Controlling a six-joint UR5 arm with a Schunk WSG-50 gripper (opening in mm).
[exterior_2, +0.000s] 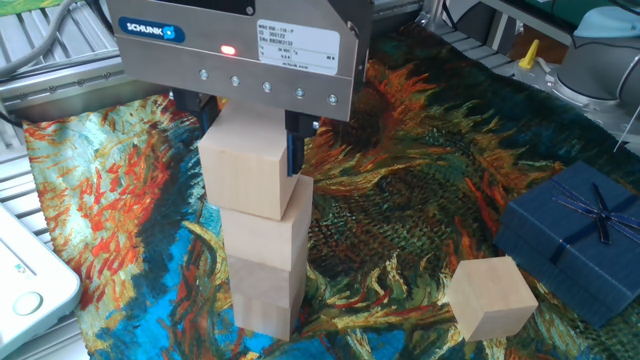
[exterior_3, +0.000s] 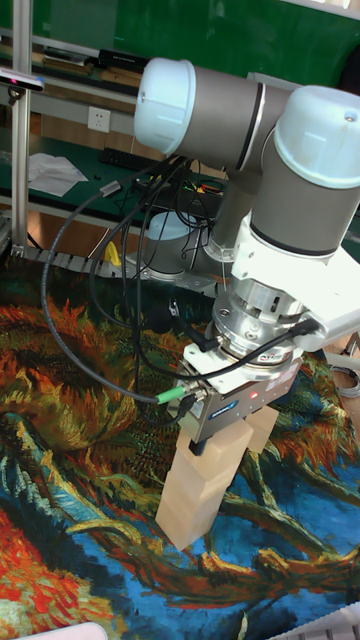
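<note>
A pale wooden block (exterior_2: 243, 182) sits between the two fingers of my gripper (exterior_2: 248, 148), which is shut on it. Directly below stands a column of similar wooden blocks (exterior_2: 262, 240); the held block looks to be touching or just over the column's top, set slightly left of it in exterior view 2. Whether a thin gap separates them I cannot tell. One black finger (exterior_2: 296, 150) shows along the block's right side, while the other is mostly hidden behind its left. In exterior view 3 the wooden column (exterior_3: 194, 496) rises under the gripper, slanting in the picture.
A loose wooden block (exterior_2: 492, 300) lies on the painted cloth (exterior_2: 400, 190), right of the column. Beyond it is a dark blue gift box (exterior_2: 580, 235) with a ribbon. A white device (exterior_2: 30, 285) stands at the left edge. Open cloth separates column and loose block.
</note>
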